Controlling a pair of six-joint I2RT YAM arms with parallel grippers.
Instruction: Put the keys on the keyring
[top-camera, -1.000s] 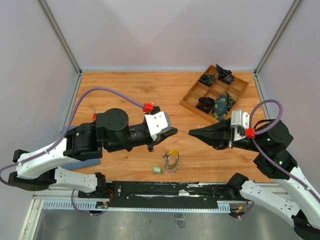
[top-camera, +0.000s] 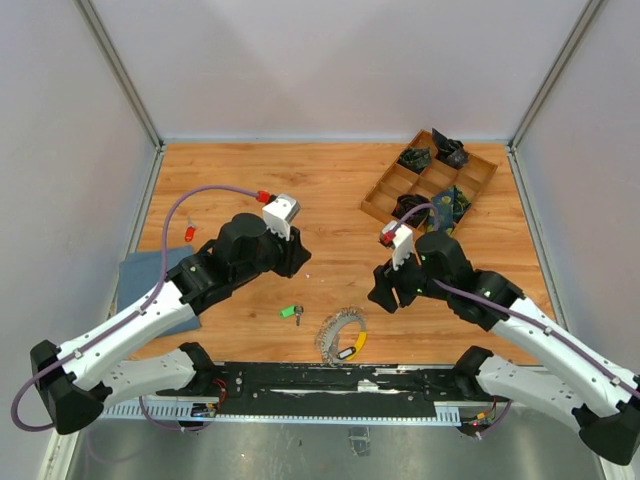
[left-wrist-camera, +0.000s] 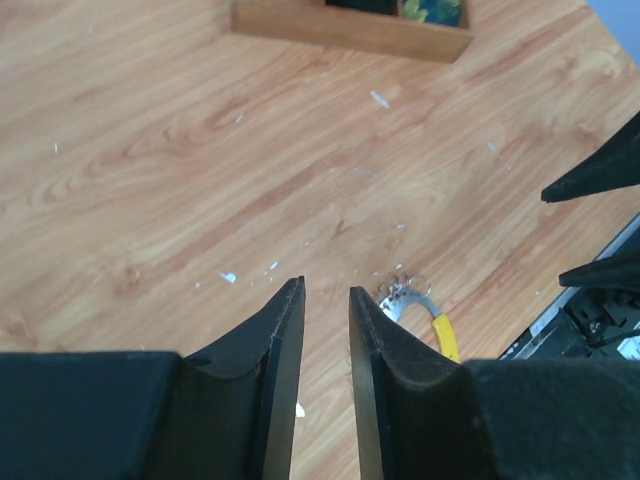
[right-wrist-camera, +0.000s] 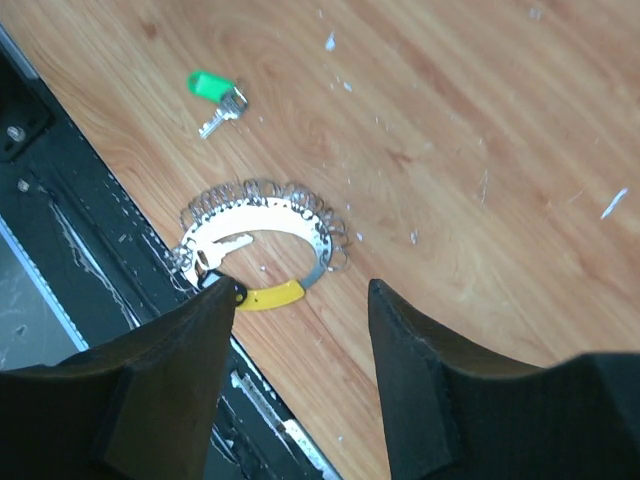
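On the wood near the table's front edge lies the keyring (right-wrist-camera: 262, 217), a curved grey band fringed with small wire loops, with a yellow section (right-wrist-camera: 272, 297). A silver key (right-wrist-camera: 225, 250) lies at the band's inner side; whether it is threaded I cannot tell. To its left, a green-tagged key (right-wrist-camera: 211, 86) lies flat, apart from the ring. My left gripper is over the table with a narrow gap between its fingers, open and empty. My right gripper stands wider open, also empty, above and right of the keyring.
A wooden compartment box (top-camera: 380, 199) with dark packets sits at the back right. A red-tagged item (top-camera: 190, 232) lies at the far left, near a blue-grey mat (top-camera: 135, 280) partly under the left arm. Mid-table wood is clear.
The keyring and green tag appear elsewhere a second ago, the yellow part uppermost; both now lie on the table. Both grippers have drawn back and lowered, the right one more to the front.
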